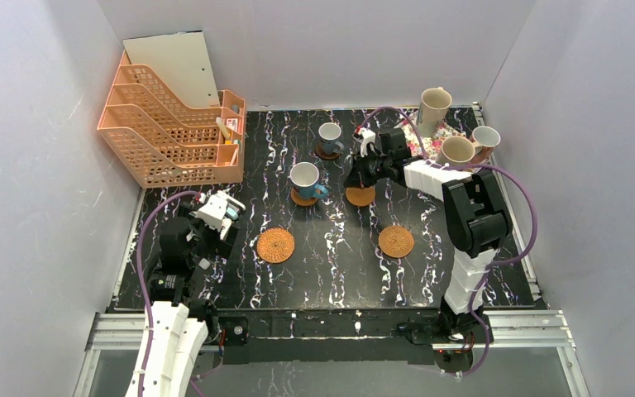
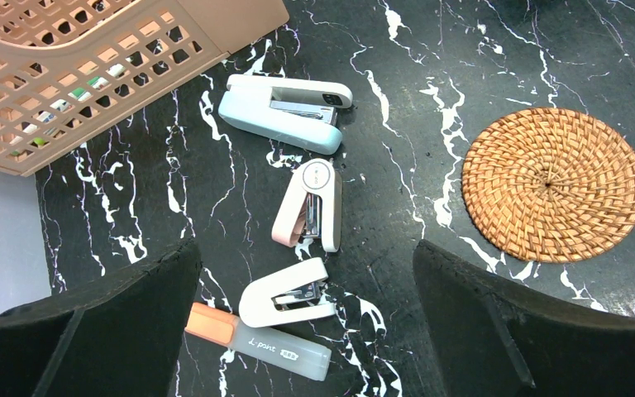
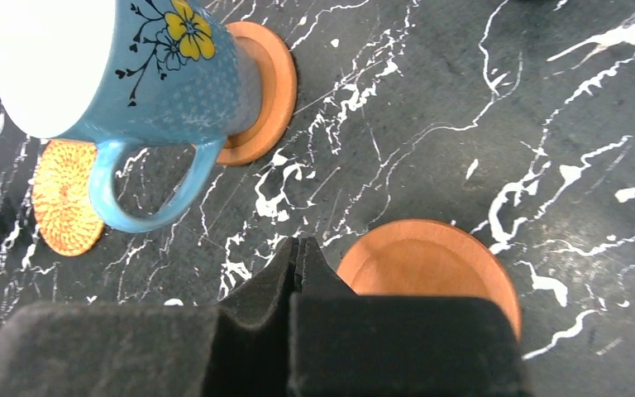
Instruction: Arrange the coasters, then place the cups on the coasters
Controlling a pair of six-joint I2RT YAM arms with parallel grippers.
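Observation:
A blue cup with a yellow flower (image 3: 186,91) stands on a round brown coaster (image 3: 274,91), its handle toward my right gripper. Shut, with nothing showing between its fingers, that gripper hangs over the far edge of a bare brown coaster (image 3: 430,260). In the top view a smaller grey cup (image 1: 330,137) sits on a dark coaster farther back. Two woven coasters, one left (image 1: 275,246) and one right (image 1: 396,241), lie empty toward the front. My left gripper is open above several staplers, its fingers wide apart and empty.
An orange rack (image 1: 169,136) fills the back left. Pale cups (image 1: 434,107) crowd the back right corner beside the right arm. Under the left gripper lie staplers (image 2: 285,112) and a highlighter (image 2: 281,351). The front middle of the table is clear.

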